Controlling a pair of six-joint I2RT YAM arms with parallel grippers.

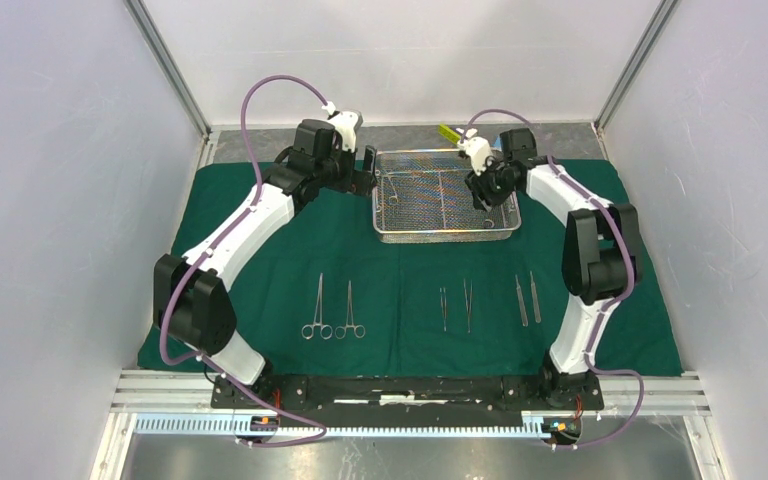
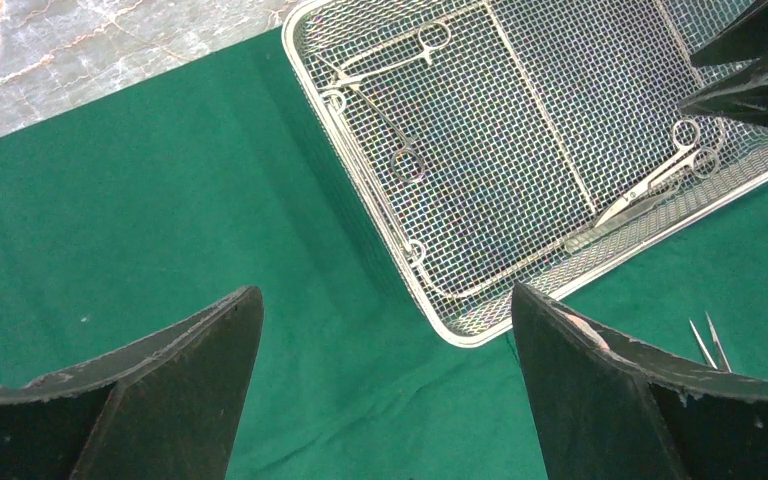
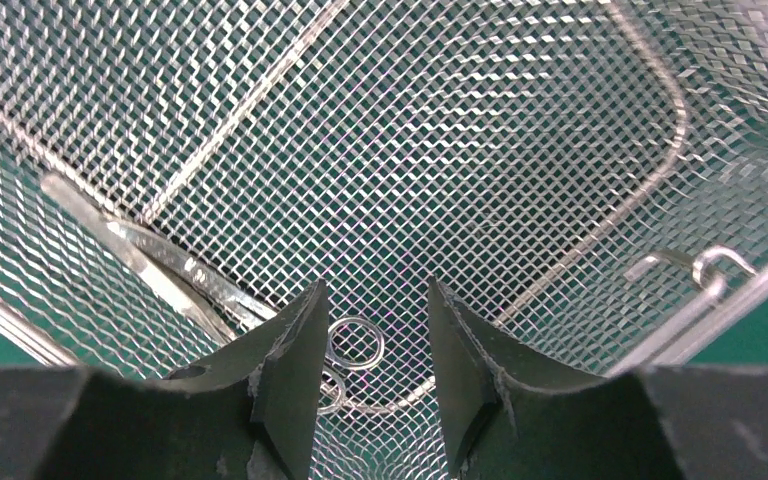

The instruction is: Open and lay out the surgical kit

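Note:
The wire mesh basket (image 1: 445, 238) stands at the back of the green cloth. Inside it, along the front wall, scissors (image 2: 650, 180) lie beside a flat-handled tool (image 2: 610, 226). A ring-handled clamp lies spread open near its left end. My right gripper is above the basket's right part, part open, with the scissors' finger rings (image 3: 357, 342) lower down beyond its fingers and nothing seen held. My left gripper stands open and empty at the basket's left side. On the cloth lie two clamps (image 1: 318, 310), two tweezers (image 1: 468, 305) and two slim handles (image 1: 521, 300).
Behind the basket, on the grey strip, sits a yellow item (image 1: 449, 133). The green cloth (image 1: 260, 260) is bare at left and between the tool pairs. The basket's rim (image 2: 360, 190) stands close to both arms.

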